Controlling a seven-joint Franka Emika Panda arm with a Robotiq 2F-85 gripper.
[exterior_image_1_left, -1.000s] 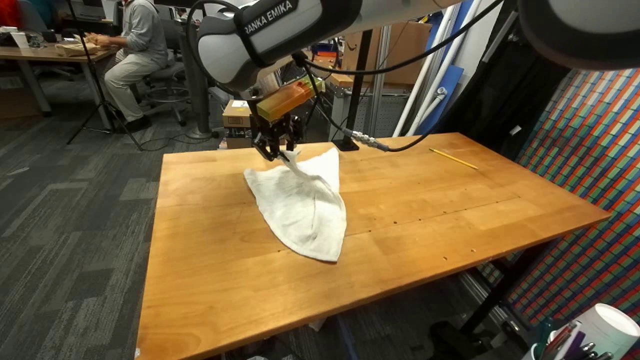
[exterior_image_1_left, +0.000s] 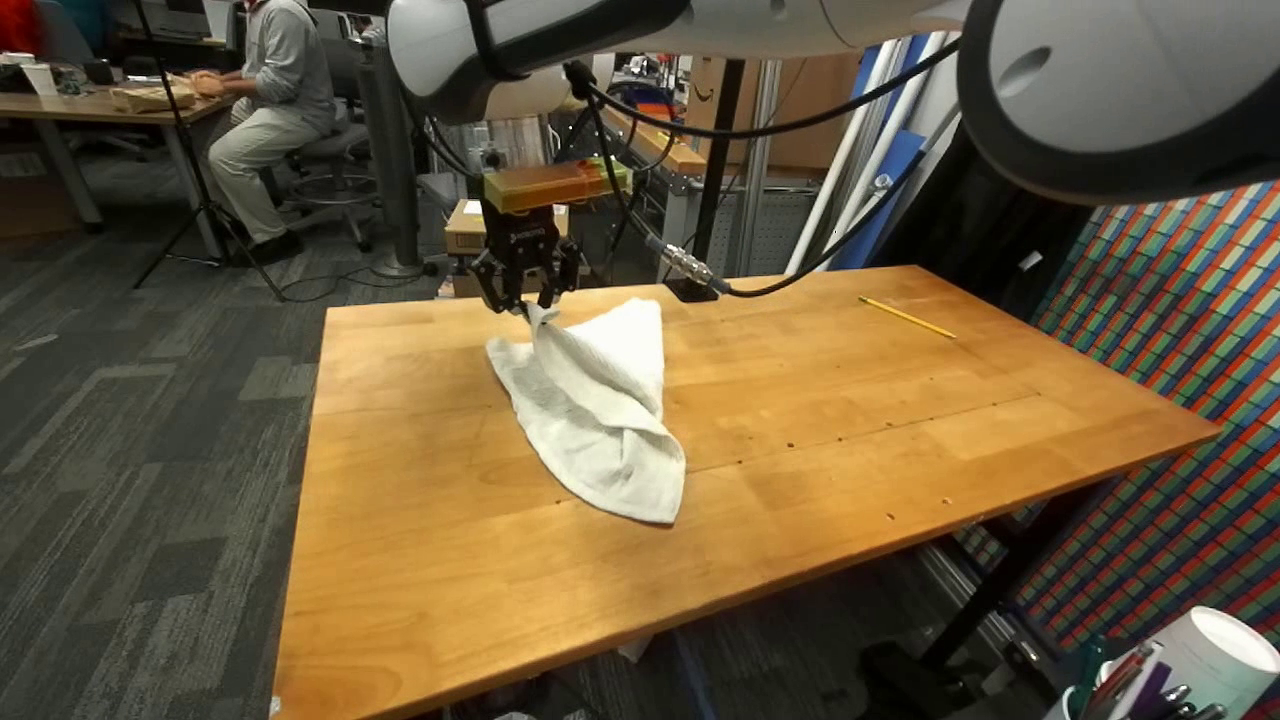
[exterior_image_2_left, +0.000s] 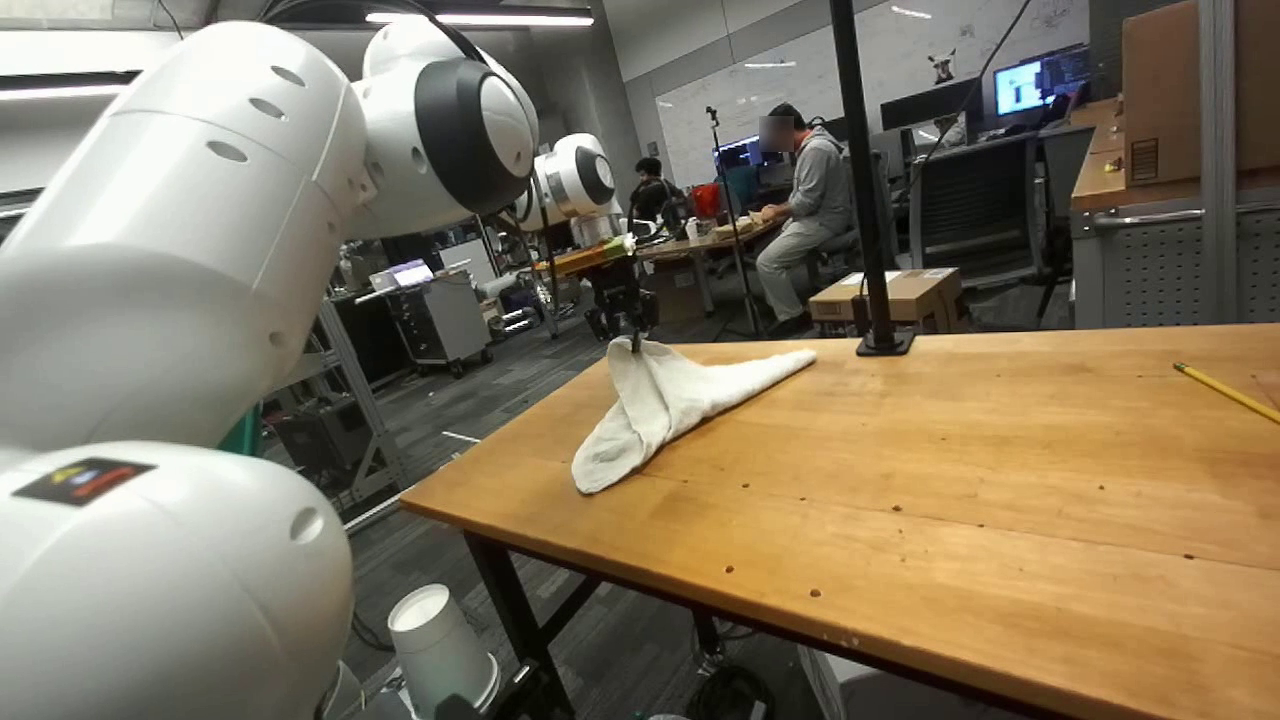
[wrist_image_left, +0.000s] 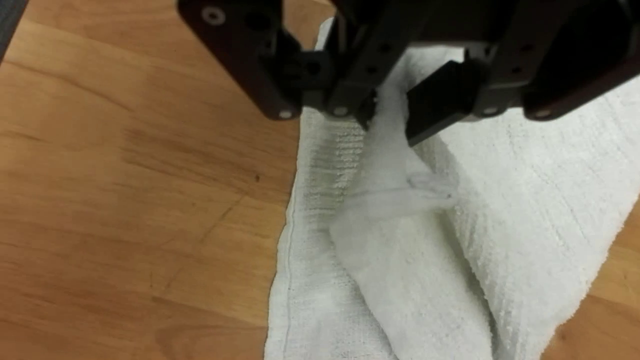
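A white cloth (exterior_image_1_left: 600, 414) lies partly spread on the wooden table (exterior_image_1_left: 420, 576), with one part pulled up into a peak. My gripper (exterior_image_1_left: 528, 310) is shut on that raised part, just above the tabletop. In exterior view 2 the cloth (exterior_image_2_left: 672, 402) rises to the gripper (exterior_image_2_left: 630, 343) near the table's far left edge. Up close in the wrist view, a pinched fold of the cloth (wrist_image_left: 393, 150) runs up between the dark fingers, and the rest fans out below in loose folds.
A yellow pencil (exterior_image_1_left: 908, 318) lies toward the table's far right. Behind the cloth, a black post (exterior_image_2_left: 870, 240) is fixed at the table edge. Most of the tabletop to the right is bare.
My gripper has moved left in exterior view 1 and become more upright, still pinching the cloth. The raised part has shifted with it, folding the cloth more; its near corner has stayed in place.
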